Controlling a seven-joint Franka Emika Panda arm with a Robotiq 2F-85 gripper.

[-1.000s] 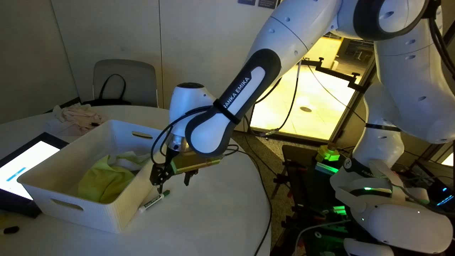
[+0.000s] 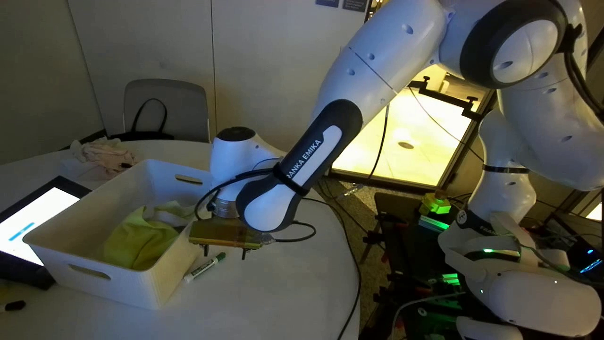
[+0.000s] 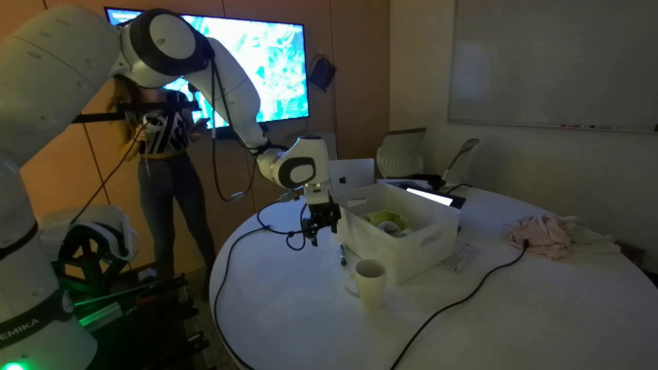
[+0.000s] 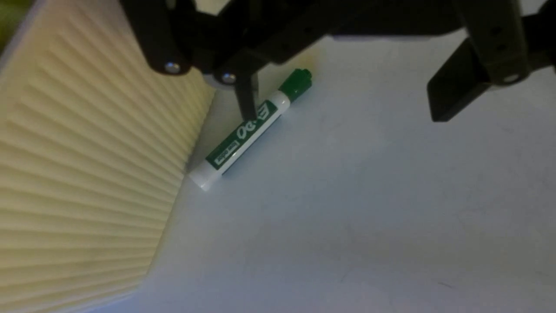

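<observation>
A white marker with a green cap and label (image 4: 229, 149) lies on the table along the outside of the white box (image 2: 113, 288). My gripper is open above the table, its fingers wide apart and nothing held. In the wrist view, the left finger overlaps part of the marker's label, while the right finger is over bare table. From exterior view 1, the marker (image 2: 205, 267) shows just below the gripper (image 2: 224, 251). A yellow-green cloth (image 2: 138, 239) and some whitish cloth rest inside the box.
A pale mug (image 3: 371, 287) stands near the box's corner in exterior view 2. A lit tablet (image 2: 39, 224) sits beyond the box, and pinkish cloth (image 3: 543, 234) lies farther off. Black cables cross the table. Bare tabletop (image 2: 272, 289) extends beside the marker.
The arm has come down and shifted left in exterior view 1, toward the box, and its hand has turned. The marker, box and cloth look unmoved.
</observation>
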